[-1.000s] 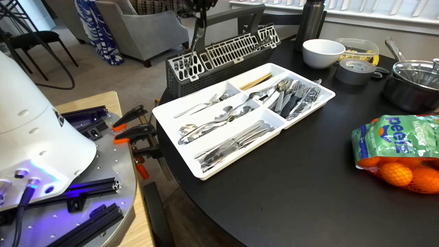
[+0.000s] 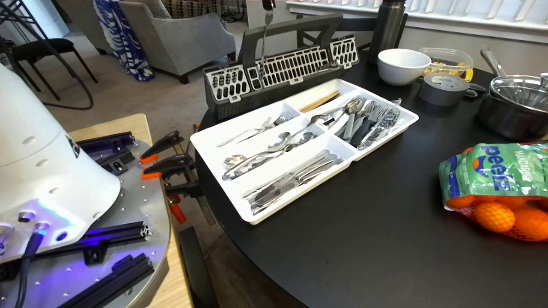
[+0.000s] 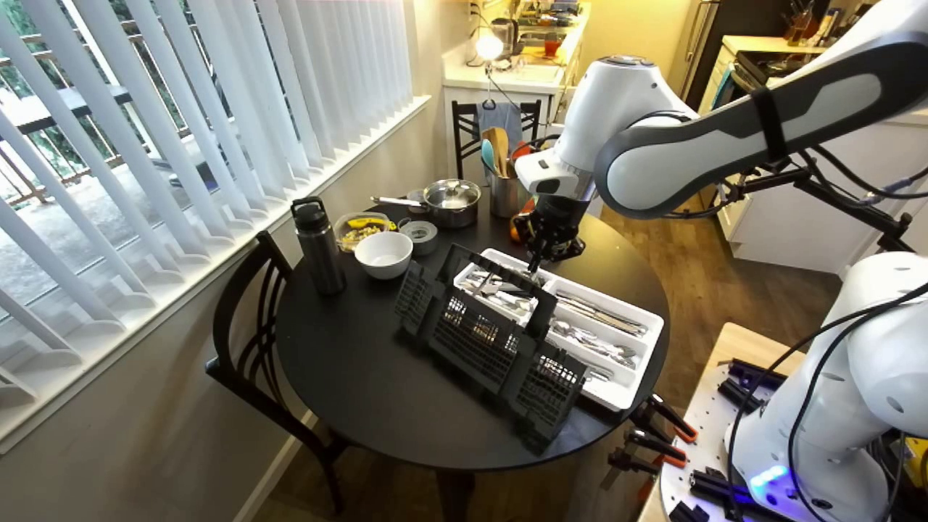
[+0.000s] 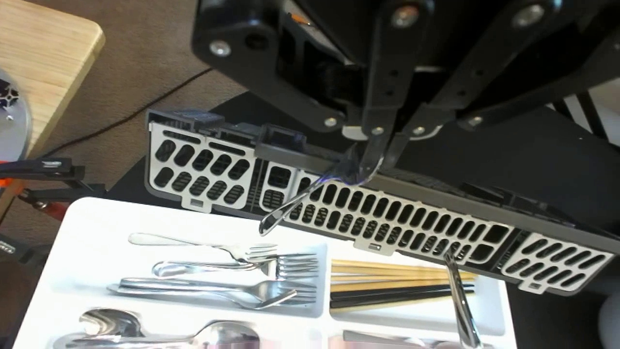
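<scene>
In the wrist view my gripper is shut on the head of a metal fork (image 4: 287, 210), whose handle slants down past the front of the dark cutlery basket (image 4: 383, 214). The fork (image 2: 264, 48) hangs tines up in exterior view 1, its lower end overlapping the basket (image 2: 287, 66); I cannot tell whether they touch. Another metal utensil (image 4: 463, 305) sticks out of the basket's slotted lid, towards the right. Beside the basket lies the white cutlery tray (image 4: 58, 273), where forks (image 4: 232, 291), chopsticks (image 4: 395, 279) and spoons have separate compartments.
A white bowl (image 2: 403, 66), a roll of tape (image 2: 442, 88), a pot (image 2: 516, 115) and a tall bottle (image 2: 388, 31) stand beyond the tray. The bag of mandarins (image 2: 495, 192) lies on the right. Bare black tabletop (image 2: 380, 231) is clear in front.
My gripper has risen, mostly out of exterior view 1, and the fork has shifted right with it. The basket has turned and its right end has moved right.
</scene>
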